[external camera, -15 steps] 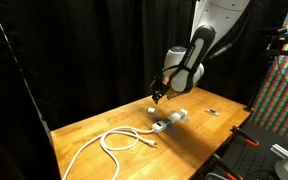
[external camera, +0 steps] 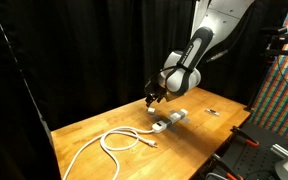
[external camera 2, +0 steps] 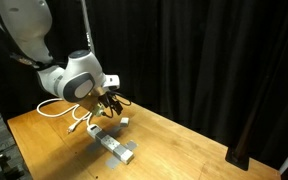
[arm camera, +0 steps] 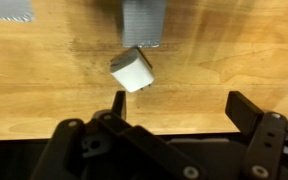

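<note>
A small white block (arm camera: 132, 70) lies on the wooden table, seen in the wrist view just beyond my gripper. The fingers stand wide apart with bare table between the fingers, one of which (arm camera: 118, 106) is nearest the block. In the first exterior view the gripper (external camera: 153, 98) hangs above the small white block (external camera: 151, 109). From the second exterior view, the block (external camera 2: 124, 121) sits to the right of the gripper (external camera 2: 105, 110), apart from it.
A white power strip (external camera: 169, 121) lies close by, its white cord (external camera: 106, 140) looping over the table's left part. Grey tape patches (arm camera: 143, 22) mark the tabletop. Black curtain (external camera 2: 204, 70) hangs behind. The table's right side (external camera 2: 179, 150) is clear in the second exterior view.
The arm has shifted slightly, with its gripper a little lower and to the left in the first exterior view. The block, power strip and cord have not moved.
</note>
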